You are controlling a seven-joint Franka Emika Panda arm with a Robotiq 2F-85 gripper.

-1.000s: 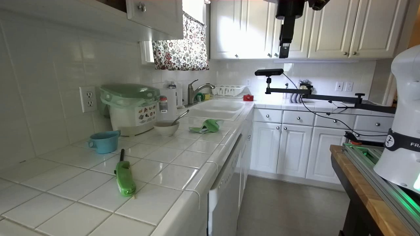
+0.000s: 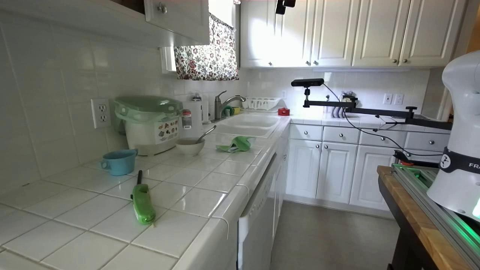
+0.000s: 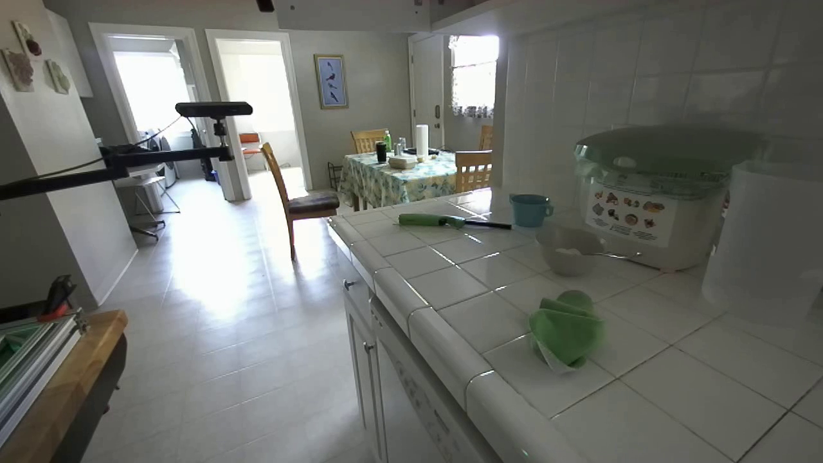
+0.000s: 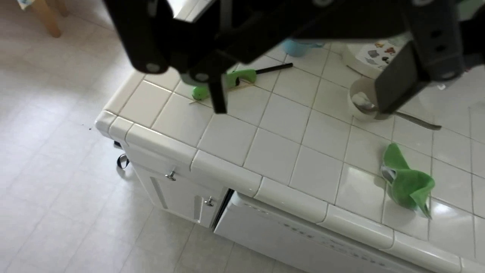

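High above the counter, my gripper stands open, its two fingers far apart and nothing between them. Only its dark tips show at the top edge of exterior view 1. A green lighter with a black stem (image 2: pixel 143 204) lies on the tiles near the counter's front. Behind it, close to the wall, is a blue cup (image 2: pixel 119 162). A pale bowl (image 3: pixel 568 251) holds a spoon (image 4: pixel 417 120) and something white; one finger partly covers the bowl in the wrist view. Nearer the sink lies a crumpled green cloth (image 4: pixel 407 182).
A white bin with a green lid (image 2: pixel 152 126) and a white container (image 3: pixel 760 239) stand along the wall. The sink (image 2: pixel 248 123) lies beyond the cloth. Bare tiles separate lighter and cloth. A camera arm (image 2: pixel 360 109) reaches out at the right.
My gripper has risen and shifted left in exterior view 1, so that only its tips remain at the top edge. The objects on the counter have not moved.
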